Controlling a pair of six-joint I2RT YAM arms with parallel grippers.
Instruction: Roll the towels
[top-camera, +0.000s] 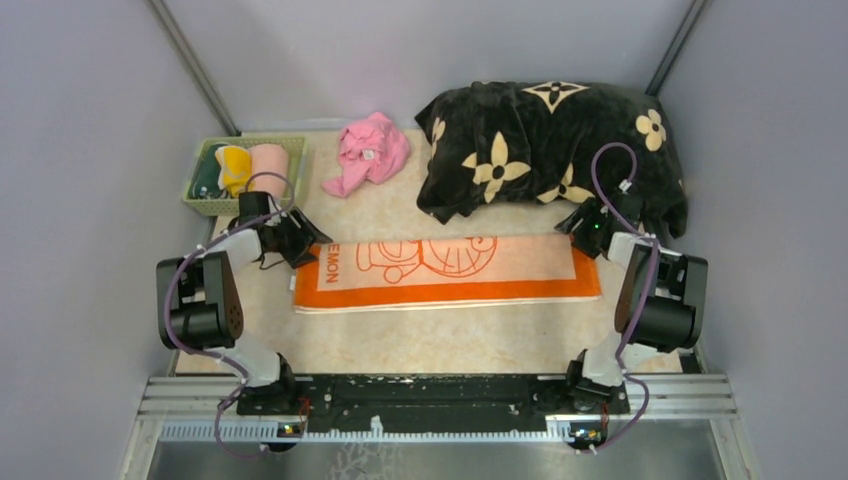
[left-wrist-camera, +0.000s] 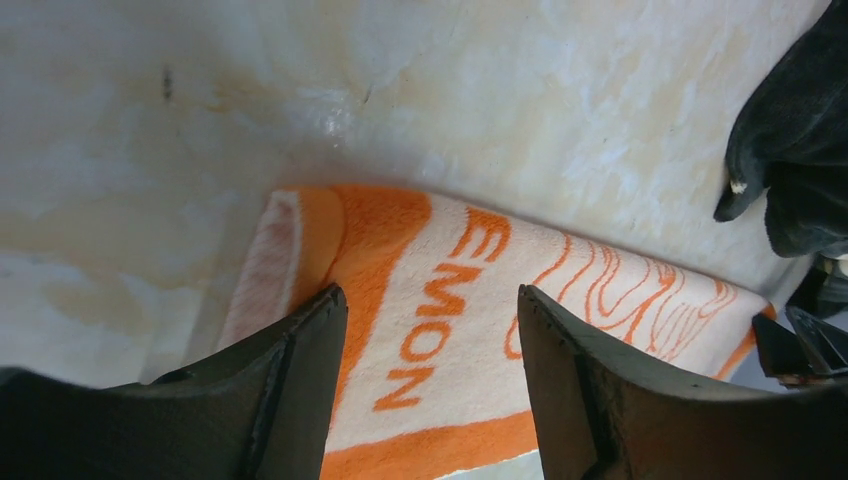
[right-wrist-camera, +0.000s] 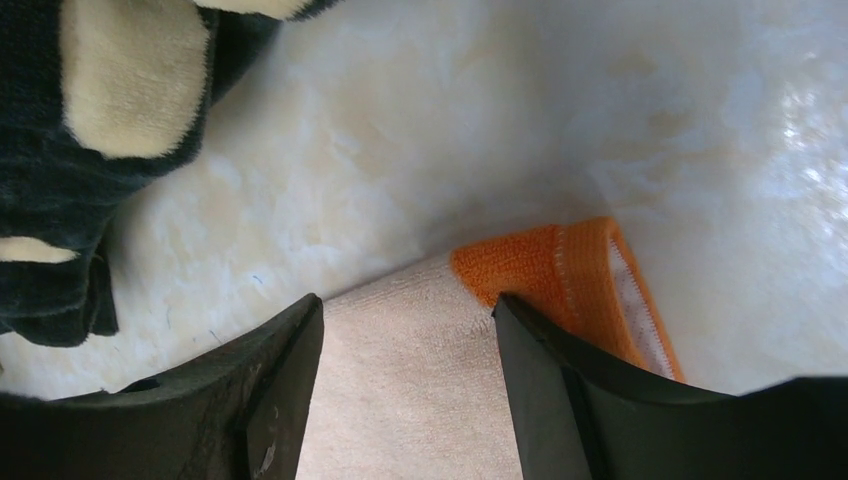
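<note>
An orange-bordered, peach towel (top-camera: 440, 265) lies folded into a long flat strip across the table, printed lettering at its left end. Over its far left corner is my left gripper (top-camera: 318, 252), low against the cloth. In the left wrist view the fingers (left-wrist-camera: 305, 375) stand apart, with the towel's far edge running beyond their tips. My right gripper (top-camera: 568, 235) is at the far right corner. Its fingers (right-wrist-camera: 285, 370) are also spread, and the orange corner shows just past the tips. Whether any cloth is pinched is hidden; the fingers look open on both sides.
A green basket (top-camera: 296, 170) holding rolled towels stands at the back left. Beside it lies a crumpled pink cloth (top-camera: 372, 150). A large dark floral blanket (top-camera: 545, 150) fills the back right, close to my right gripper. Bare table (top-camera: 440, 345) shows in front of the towel.
</note>
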